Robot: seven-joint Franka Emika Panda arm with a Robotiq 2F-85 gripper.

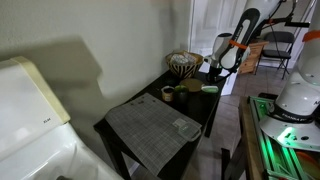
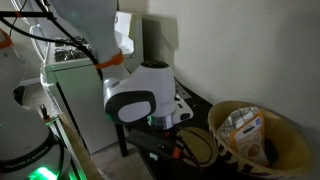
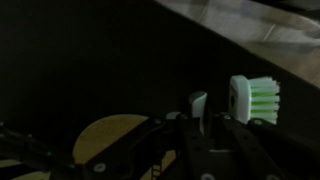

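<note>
In the wrist view my gripper is shut on a small pale object (image 3: pixel 198 102), whose tip shows between the dark fingers; the poor light hides the rest of it. Just right of the fingers is a white brush with green bristles (image 3: pixel 262 98). Whether that brush and the pale piece are joined, I cannot tell. Exterior view 1 shows my gripper (image 1: pixel 213 76) low over the far end of the dark table, with the pale green brush (image 1: pixel 209 89) below it. From exterior view 2, the arm's white wrist housing covers much of this spot.
A wicker basket (image 2: pixel 285 150) with packets (image 2: pixel 246 137) stands by the wall. Near it lies a round tan mat (image 3: pixel 105 135). A small pot (image 1: pixel 168 93) stands on the table, and a grey mat (image 1: pixel 150 130) covers the near part, with a clear container (image 1: pixel 187 128) at its edge.
</note>
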